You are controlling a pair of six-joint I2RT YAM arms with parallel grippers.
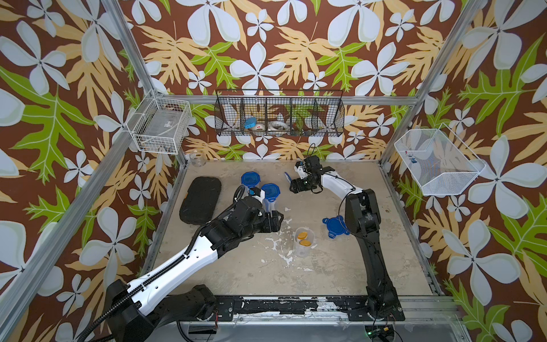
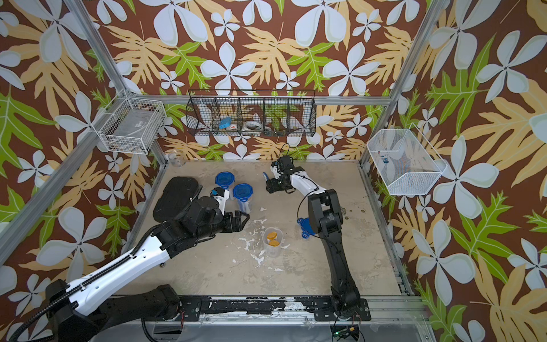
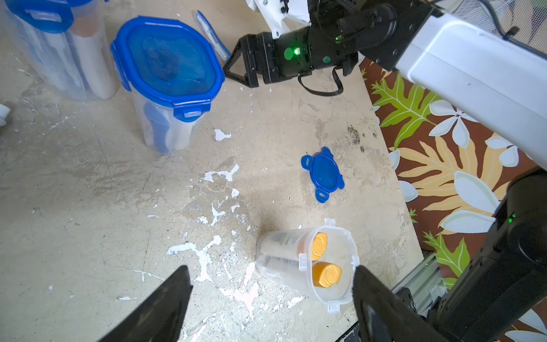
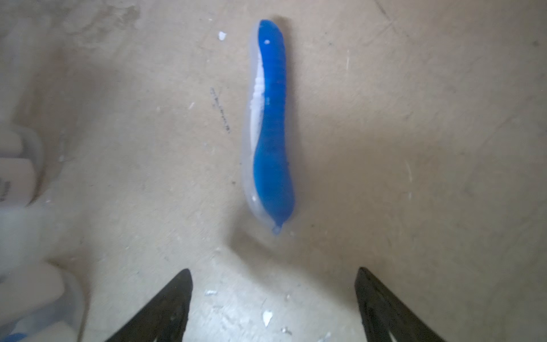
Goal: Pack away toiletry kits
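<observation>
A blue-and-white toothbrush lies at the back of the table, between the fingertips of my open right gripper but below them, not held. My open left gripper hangs over the table's left-middle with nothing in it. Ahead of it is an uncovered clear container with orange-capped bottles inside; a loose blue lid lies right of that. Two lidded containers with contents stand at the back. A toothpaste tube is largely hidden by the left arm in the top views.
A black case lies at the left. Wire baskets hang at left, back and right. The table's front middle is clear.
</observation>
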